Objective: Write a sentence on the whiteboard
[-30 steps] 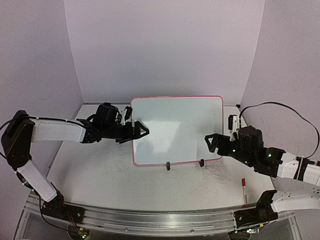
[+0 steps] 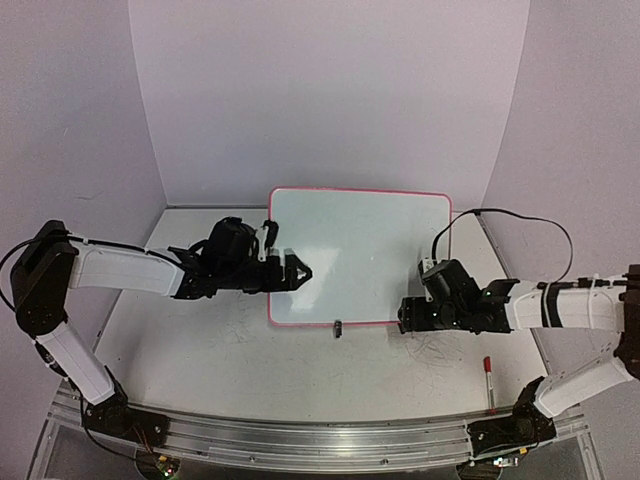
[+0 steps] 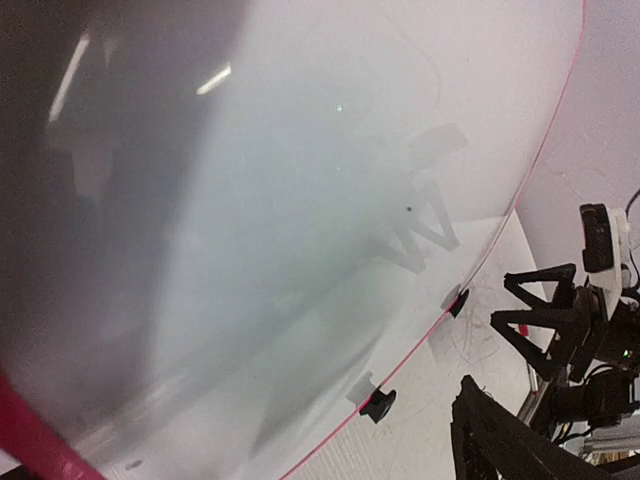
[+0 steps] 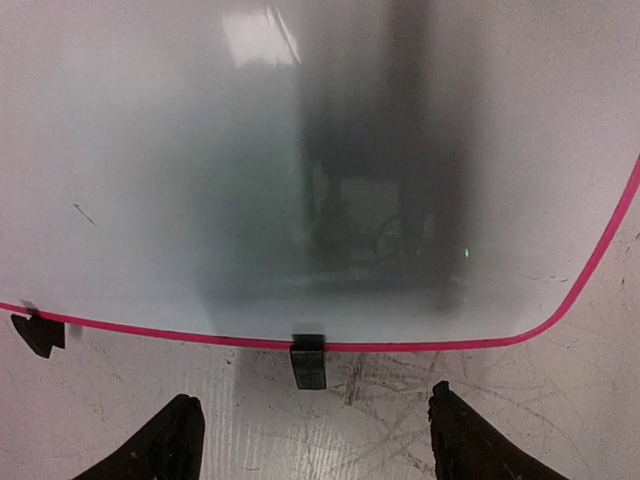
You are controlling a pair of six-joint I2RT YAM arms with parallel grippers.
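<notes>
The whiteboard point(image 2: 365, 250), white with a pink rim, is in the middle of the table and bears almost no ink; a short dark stroke point(image 4: 85, 215) shows. My left gripper point(image 2: 305, 272) overlaps the board's left side; one finger point(image 3: 495, 440) shows wide of centre, and the board hides the other. Near the front right corner, my right gripper point(image 2: 403, 318) has its fingers apart. Ahead of them, a black clip point(image 4: 308, 365) sits on the rim, apart from both fingers. A red-capped marker point(image 2: 488, 382) lies on the table at the front right.
Another black clip point(image 2: 338, 329) is on the front rim, left of the right gripper. Open tabletop point(image 2: 300, 375) stretches in front of the board. Walls enclose the back and sides, and a metal rail point(image 2: 310, 435) runs along the front.
My right gripper has moved left and toward the table's front, now covering the right clip. The left gripper and board shifted right.
</notes>
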